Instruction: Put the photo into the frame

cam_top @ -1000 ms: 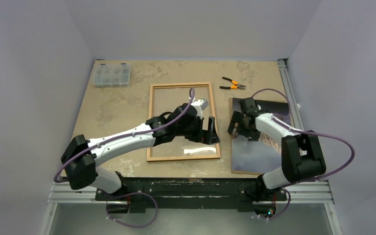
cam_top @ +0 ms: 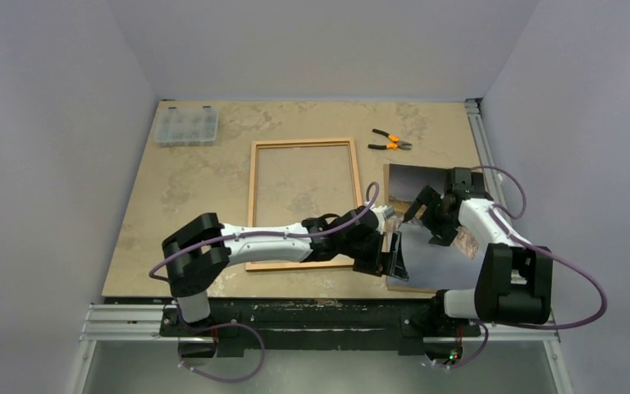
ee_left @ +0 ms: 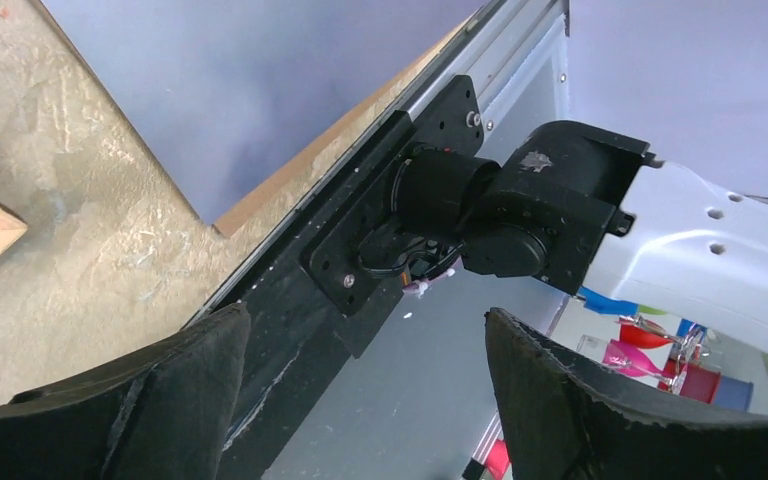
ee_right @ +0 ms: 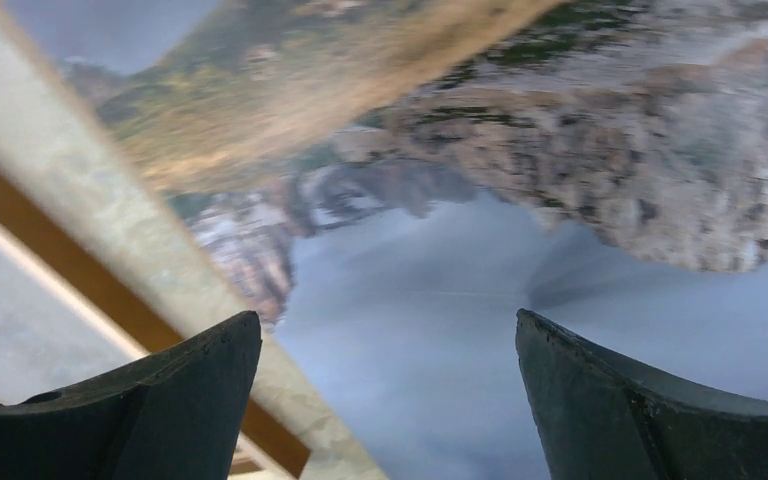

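Note:
The photo (cam_top: 426,261), a landscape print on a thin board, lies flat at the right of the table. Its lower-left corner and grey-blue part show in the left wrist view. To its left lies the empty wooden frame (cam_top: 253,185). My left gripper (cam_top: 399,261) hovers by the photo's front left edge, fingers apart, nothing between its fingers. Above the photo's middle is my right gripper (cam_top: 426,209), open and empty. Under its fingers (ee_right: 190,390) the photo (ee_right: 410,270) fills much of the right wrist view.
Pliers (cam_top: 391,140) with orange handles lie behind the gap between frame and photo. A clear plastic box (cam_top: 187,125) stands at the back left. The left of the table is otherwise bare. The table's front edge runs close to the photo.
My left gripper has moved right and toward the front, from above the frame to the photo's edge. The right gripper has shifted right, farther over the photo.

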